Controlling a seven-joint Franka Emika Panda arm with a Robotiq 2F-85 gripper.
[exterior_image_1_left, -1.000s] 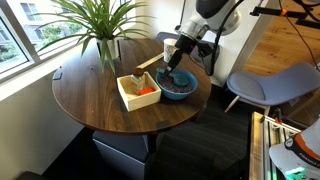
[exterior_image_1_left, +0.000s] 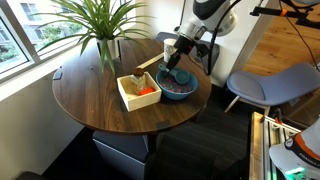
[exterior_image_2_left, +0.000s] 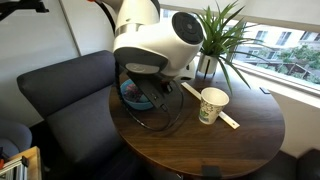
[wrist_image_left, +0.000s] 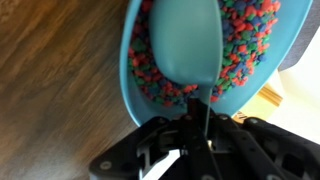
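A light blue spoon (wrist_image_left: 190, 45) reaches from my gripper, which is shut on its thin handle. Its broad bowl end lies over small red, blue and green pebbles (wrist_image_left: 150, 85) inside a blue bowl (wrist_image_left: 128, 72). In exterior view 1 the blue bowl (exterior_image_1_left: 178, 92) stands near the table's right edge, with my gripper (exterior_image_1_left: 177, 57) above it. Exterior view 2 shows part of the blue bowl (exterior_image_2_left: 128, 95) behind the arm. How deep the spoon sits among the pebbles is hard to tell.
A cream box (exterior_image_1_left: 147, 99) with items inside stands left of the bowl. A patterned paper cup (exterior_image_2_left: 212, 105) and a pale flat strip (exterior_image_2_left: 229, 119) are on the round table (exterior_image_2_left: 215, 150). A potted plant (exterior_image_1_left: 105, 25) rises at the back. Open tabletop lies left of the box.
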